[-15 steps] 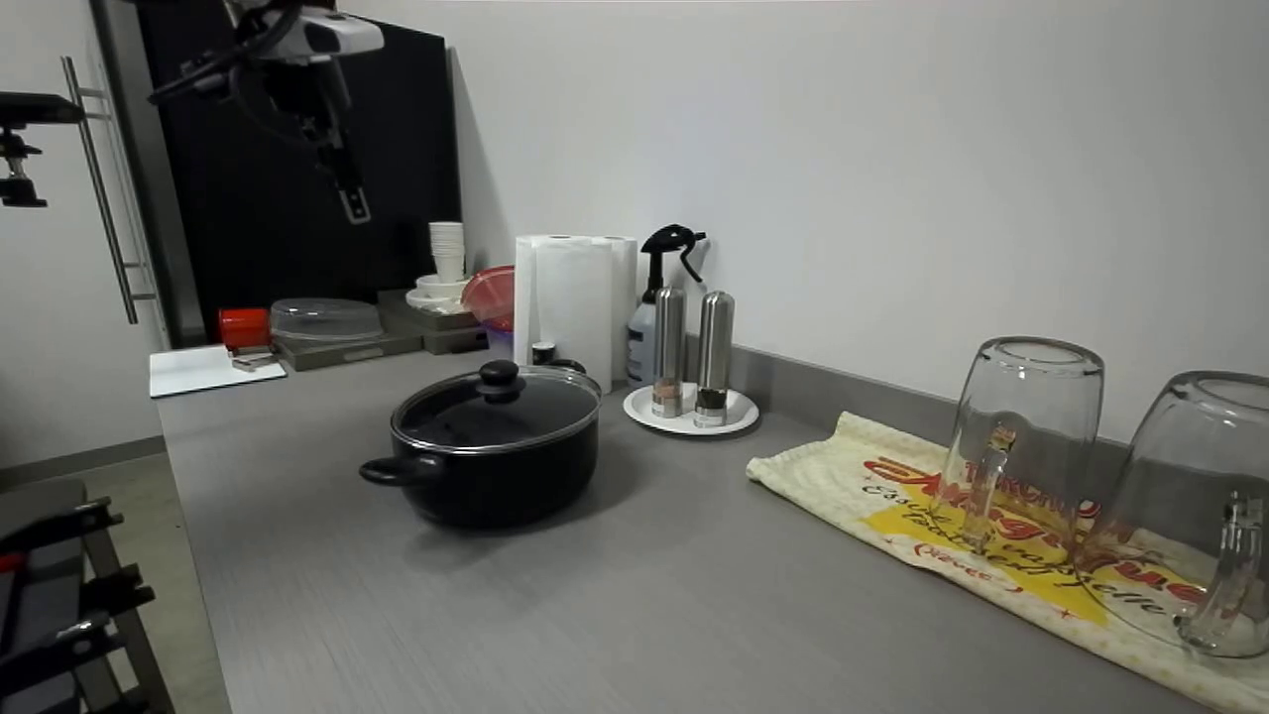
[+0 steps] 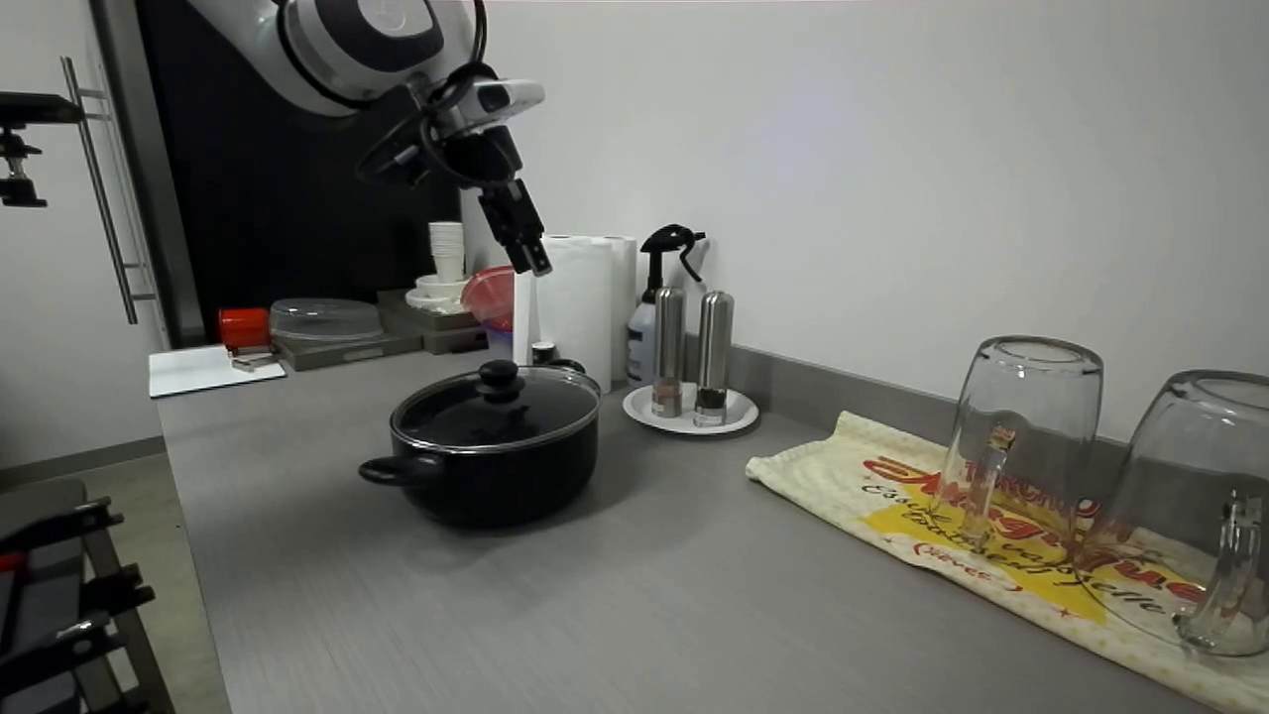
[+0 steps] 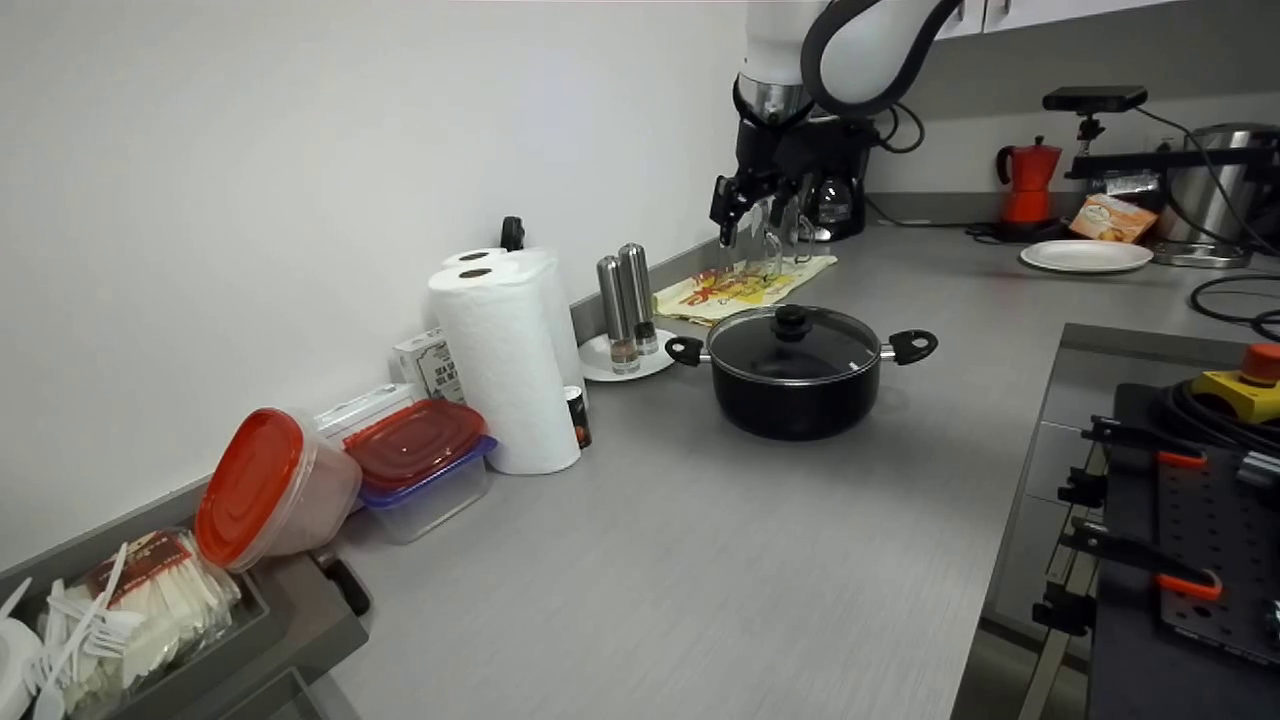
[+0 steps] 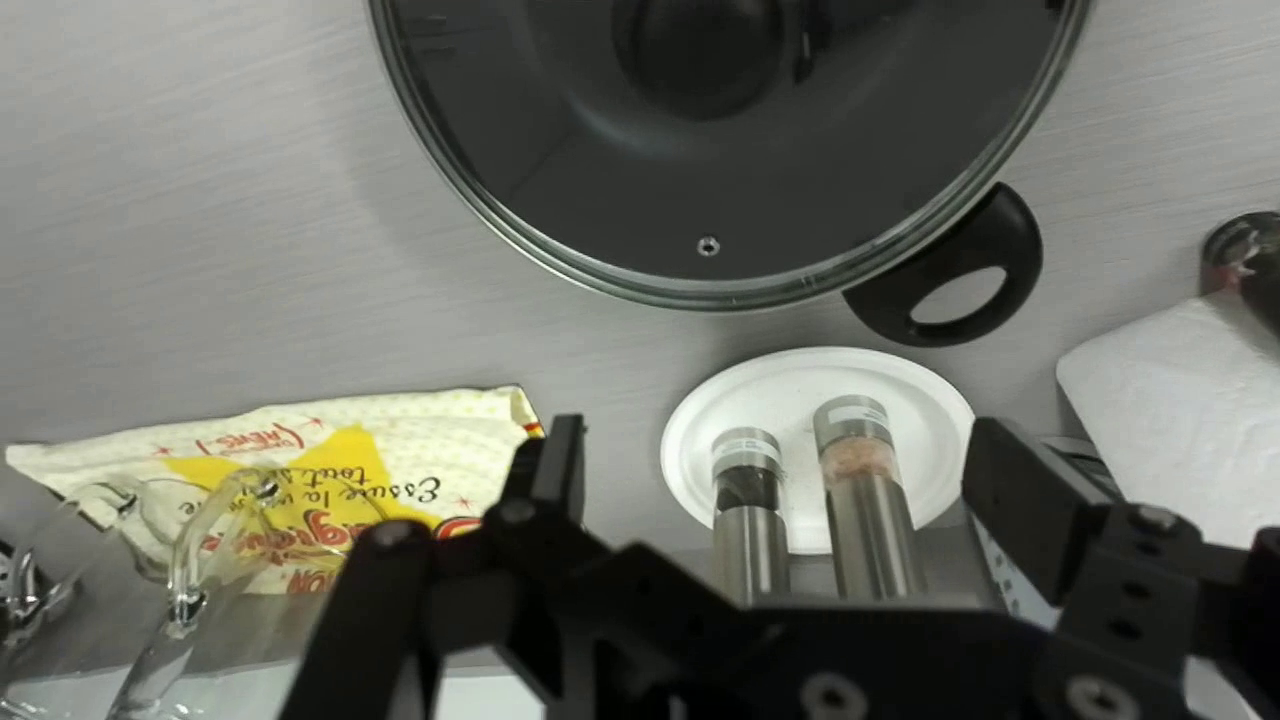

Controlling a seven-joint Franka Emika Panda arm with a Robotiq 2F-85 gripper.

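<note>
High over the counter, my gripper [image 2: 531,256] is open and empty. Its two fingers stand far apart in the wrist view, with two steel grinders framed below the gap. A black pot [image 2: 500,488] under a glass lid [image 4: 720,198] sits on the counter, clear of the fingers. Both grinders stand upright on a small white plate [image 4: 816,372]: one shows dark contents [image 4: 750,492], the other pinkish contents [image 4: 858,462]. Beyond the plate, a printed yellow-and-cream towel [image 2: 833,476] bears two upside-down glass mugs, the nearer-to-plate mug [image 2: 1025,416] and the farther mug [image 2: 1202,512].
Paper towel rolls [image 3: 504,372] and a spray bottle [image 2: 642,333] stand along the wall behind the pot. Food containers [image 3: 420,462] and a cutlery tray [image 3: 270,624] lie farther along it. The counter's front stretch [image 3: 672,600] is bare.
In exterior view 1 my arm has swung right and slightly down, from before the dark panel to above and behind the pot. The objects on the counter look unmoved.
</note>
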